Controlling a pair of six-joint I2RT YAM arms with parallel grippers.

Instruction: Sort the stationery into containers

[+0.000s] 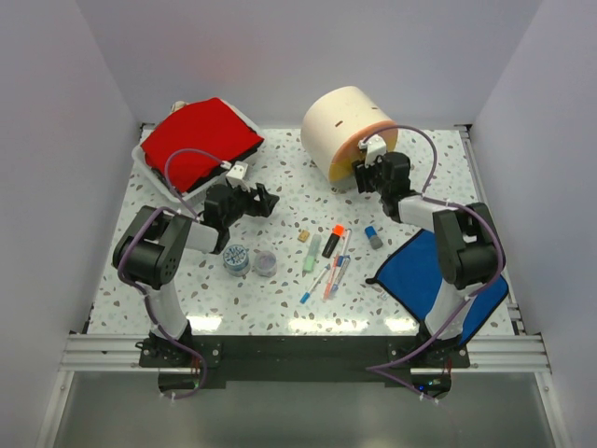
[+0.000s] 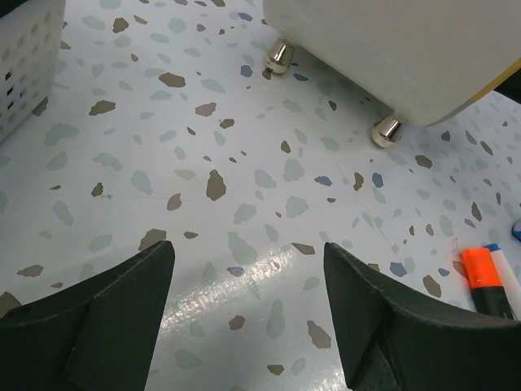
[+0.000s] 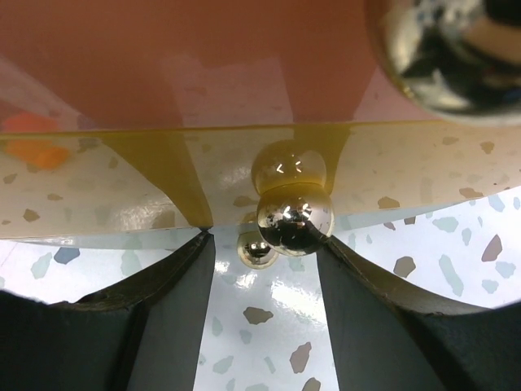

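Note:
A beige drum-shaped bin [image 1: 343, 131] with a glossy front stands at the back. My right gripper is at the bin's lower front, its fingers parted; a gold knob [image 3: 295, 218] shows between the tips, close to the right one. Whether they touch it, I cannot tell. Over bare table, my left gripper [image 1: 272, 200] is open and empty. Stationery lies mid-table: an orange-and-black marker [image 1: 333, 241], a green piece [image 1: 312, 253], a blue-capped pen [image 1: 314, 285], several other slim pens [image 1: 341, 273], a tan block [image 1: 303, 236] and a blue-and-grey piece [image 1: 373, 237].
A white basket [image 1: 244, 119] with red cloth [image 1: 196, 140] stands back left. Two round containers [image 1: 236, 260] sit near the left arm. Dark blue cloth [image 1: 424, 275] covers the front right. Small metal feet [image 2: 279, 55] hold the bin off the table.

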